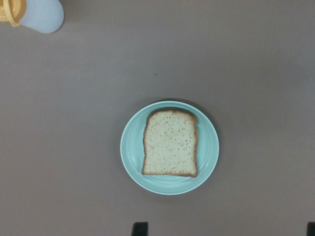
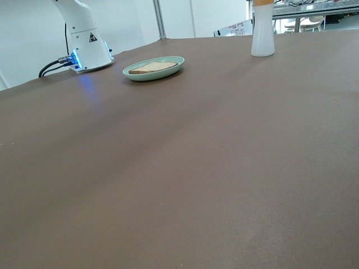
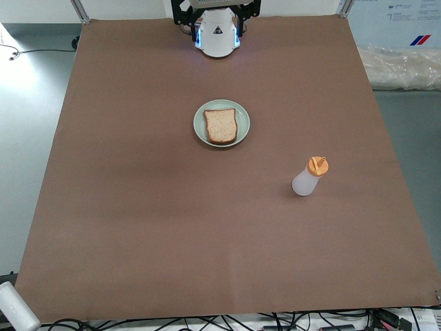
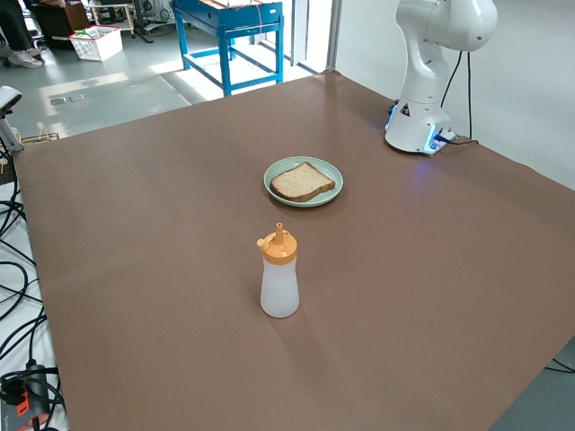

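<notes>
A slice of bread point(image 3: 220, 125) lies flat on a pale green plate point(image 3: 200, 125) in the middle of the brown table, seen also from above in the wrist view point(image 1: 169, 142). A squeeze bottle point(image 4: 279, 285) with translucent body and orange cap stands upright apart from the plate, at the upper left in the wrist view point(image 1: 42, 14). My gripper hangs high above the table; at the top of the camera left view its black fingers are spread open, with nothing seen between their tips in the wrist view.
The white arm base point(image 4: 413, 126) stands at the table's far edge. The rest of the brown tabletop point(image 3: 172, 227) is clear. Cables point(image 4: 22, 296) run outside one edge of the table.
</notes>
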